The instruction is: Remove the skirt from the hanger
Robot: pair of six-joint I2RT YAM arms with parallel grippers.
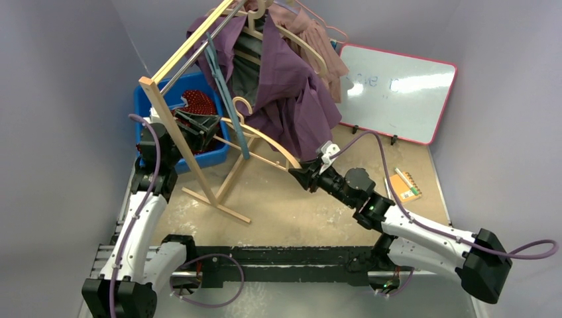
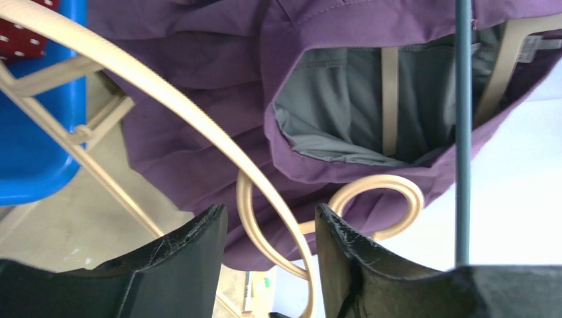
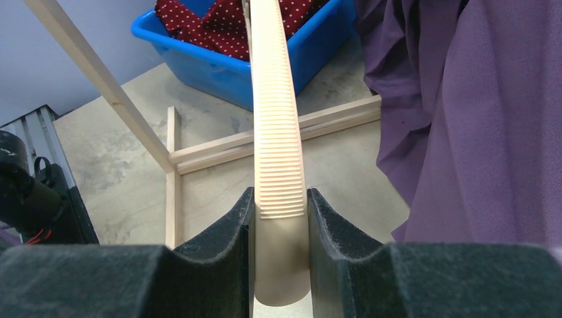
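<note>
A bare wooden hanger (image 1: 268,139) lies across the lower rack area. My right gripper is shut on its ribbed end. My left gripper is open beside the hanger's hook (image 2: 409,199), with curved wood between and beyond its fingers in the left wrist view. A red dotted cloth (image 3: 205,26) is in the blue bin, partly hidden; I cannot tell if it is the skirt. Purple garments (image 1: 298,112) hang on wooden hangers behind.
The wooden rack (image 1: 219,197) stands over the blue bin (image 3: 185,65). A blue hanger (image 1: 235,126) hangs close by. A whiteboard (image 1: 404,93) and notepad (image 1: 405,189) are at right.
</note>
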